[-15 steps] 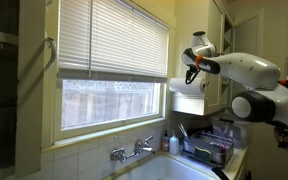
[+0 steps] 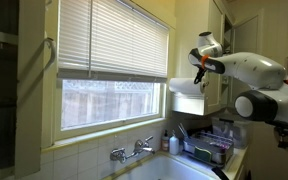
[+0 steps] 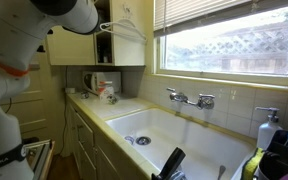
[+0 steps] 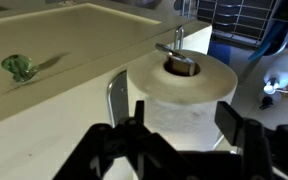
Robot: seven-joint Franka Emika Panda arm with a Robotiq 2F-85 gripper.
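Note:
A white paper towel roll (image 4: 183, 109) sits end-on in the middle of the wrist view, on a metal holder (image 4: 180, 60) fixed to the cabinet. My gripper is open, its dark fingers well apart and facing the roll's near end. Part of the roll shows in the gap between them, with no grip on it visible. From the first exterior view, the gripper (image 2: 199, 78) hangs high at the cabinet, right by the roll (image 2: 185, 87). Whether the fingers touch the paper cannot be told.
The white cabinet (image 2: 214, 50) stands close behind the gripper. In the wrist view a green glass knob (image 4: 19, 68) sticks out from its door. Below are the sink (image 3: 189, 140), the faucet (image 3: 192, 99) and a dish rack (image 2: 209, 148). A window blind (image 2: 114, 38) hangs to the left.
The gripper has shifted slightly to the right and a little lower beside the roll. The roll and everything else look unmoved.

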